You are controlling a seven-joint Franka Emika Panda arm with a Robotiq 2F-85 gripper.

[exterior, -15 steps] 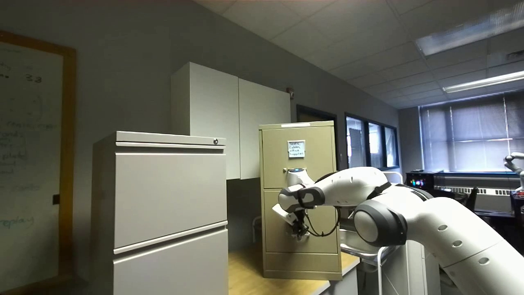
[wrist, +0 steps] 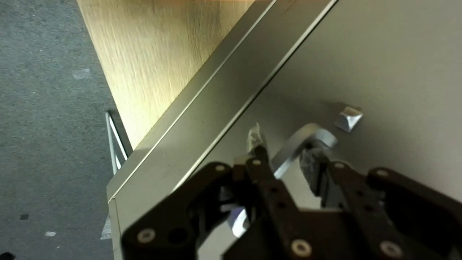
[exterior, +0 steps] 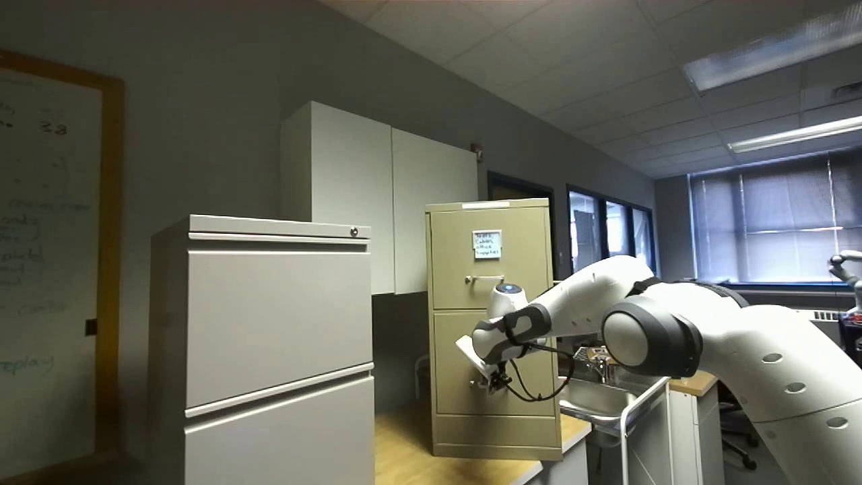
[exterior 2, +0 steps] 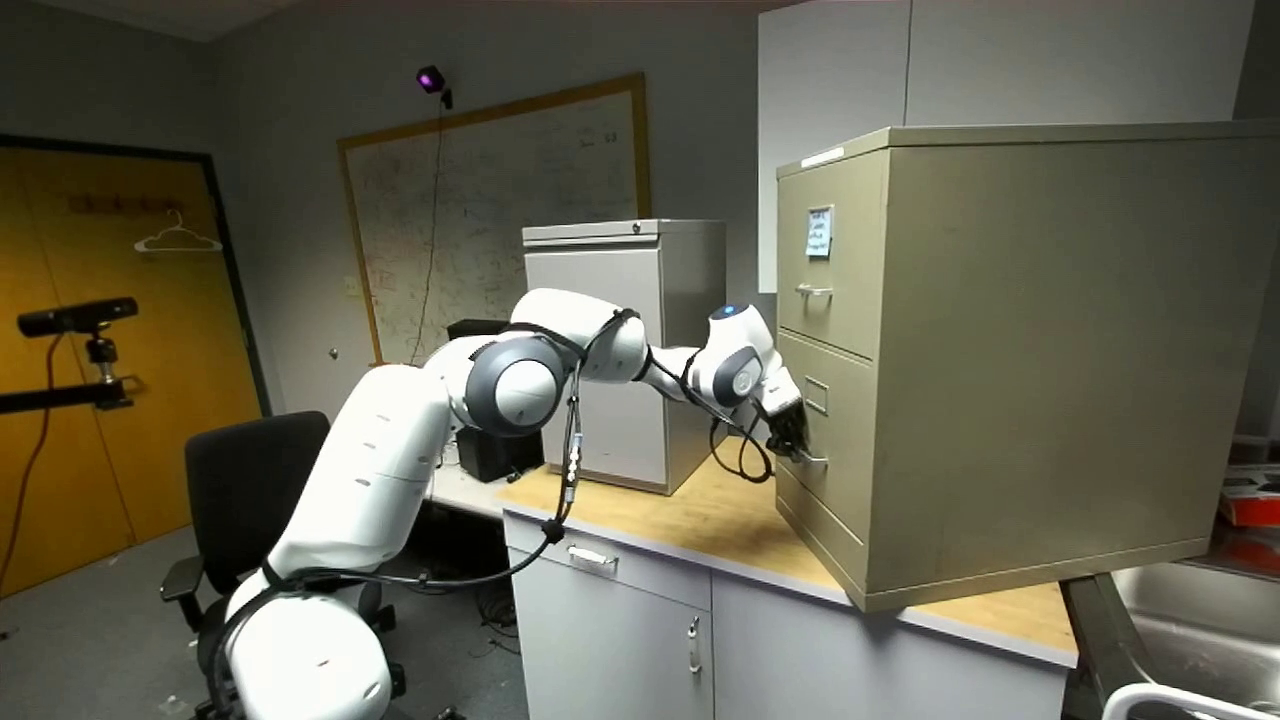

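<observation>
A tan filing cabinet (exterior: 493, 356) with two drawers stands on the wooden counter. Its lower drawer (exterior 2: 828, 414) sits flush with the cabinet front. In the wrist view, the lower drawer's curved metal handle (wrist: 288, 154) runs between the fingers of my gripper, which is shut on it. Both fingertips lie close to the drawer face. From the side, my gripper (exterior 2: 788, 434) reaches the front of that drawer, and the handle end (exterior 2: 816, 458) shows just below it. The upper drawer (exterior: 485, 259) is closed, with a handwritten label.
A square metal knob (wrist: 349, 118) projects beside the handle. The bare wooden counter (exterior 2: 720, 516) extends left of the cabinet, with a grey cabinet (exterior: 279, 323) farther along. A sink (exterior: 598, 400) lies to the right. Cables loop below my wrist.
My hand has shifted slightly right and its tilt has changed, while the gripper remains at the lower handle. The arm's elbow has swung right and up. The drawers look unmoved.
</observation>
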